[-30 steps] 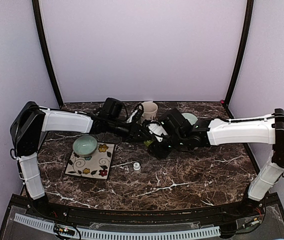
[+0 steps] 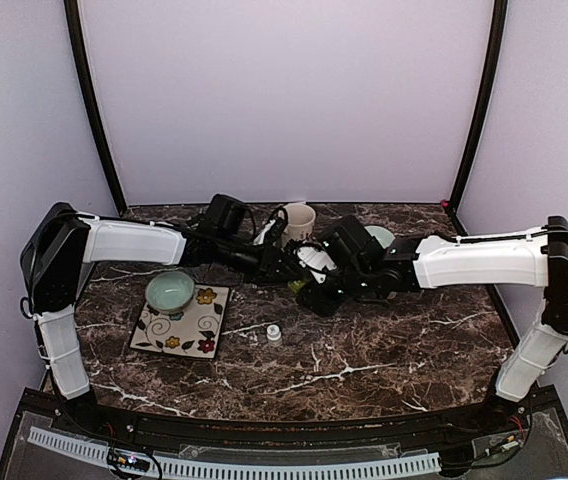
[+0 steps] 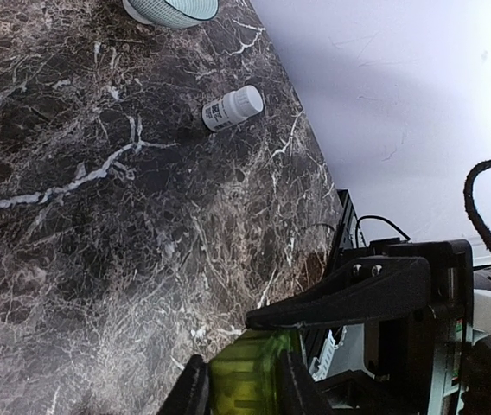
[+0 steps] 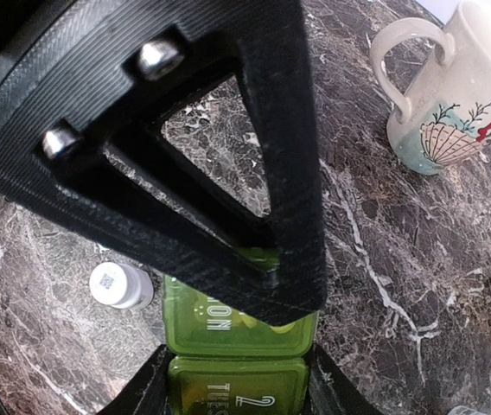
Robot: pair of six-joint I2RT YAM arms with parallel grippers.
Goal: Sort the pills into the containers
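A green pill organizer (image 4: 232,380) with lettered, numbered lids is held up between my two grippers at the table's centre. In the right wrist view my right gripper has its fingers on either side of it. My left gripper is at the organizer too, its fingertips partly hidden; in the top view both are bunched together. A white pill bottle (image 2: 273,332) stands on the marble table below them. Whether pills are inside the organizer cannot be told.
A mint bowl (image 2: 169,290) sits on a flowered mat (image 2: 204,330) at left. A mug (image 4: 453,104) stands behind the grippers, and another pale bowl (image 2: 382,235) is at back right, partly hidden. The front right of the table is clear.
Both arms are almost still; the right one has shifted very slightly at the centre.
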